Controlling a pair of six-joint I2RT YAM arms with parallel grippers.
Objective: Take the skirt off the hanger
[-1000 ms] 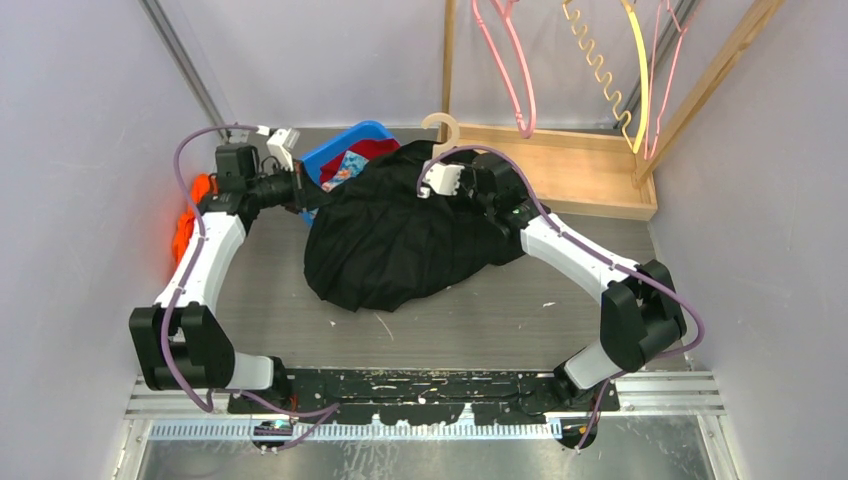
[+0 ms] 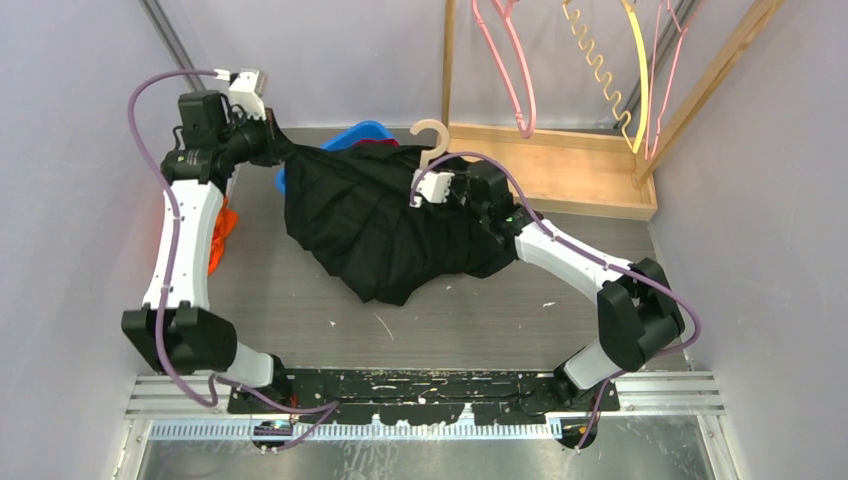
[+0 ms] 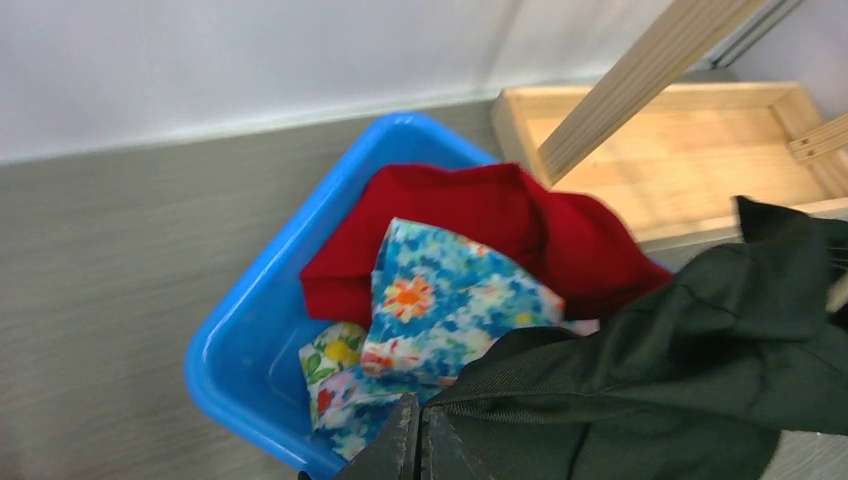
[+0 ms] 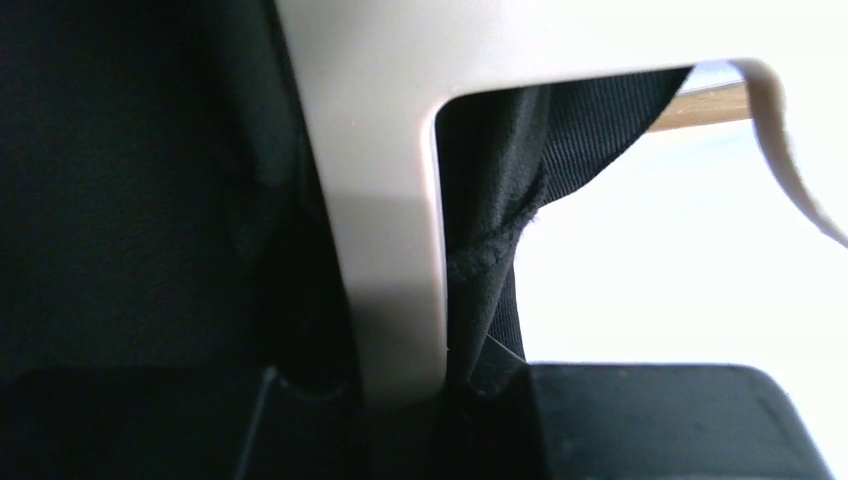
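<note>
A black skirt [image 2: 380, 230] is spread across the middle, one end stretched up-left to my left gripper, which is shut on its edge near the blue bin. My right gripper is shut on the beige hanger [image 4: 385, 250], with dark skirt fabric pressed behind and beside it. In the top view, the hanger's hook [image 2: 430, 130] sticks up above the right gripper. Whether the skirt is still attached to the hanger is hidden.
A blue bin [image 3: 250, 300] holds red and floral cloths. A wooden rack [image 2: 550, 170] with pink and yellow hangers stands at the back right. Orange cloth [image 2: 222, 235] lies at the left. The front floor is clear.
My left gripper has moved up and left, drawing the skirt's end out with it and covering more of the bin. The right arm has shifted only slightly.
</note>
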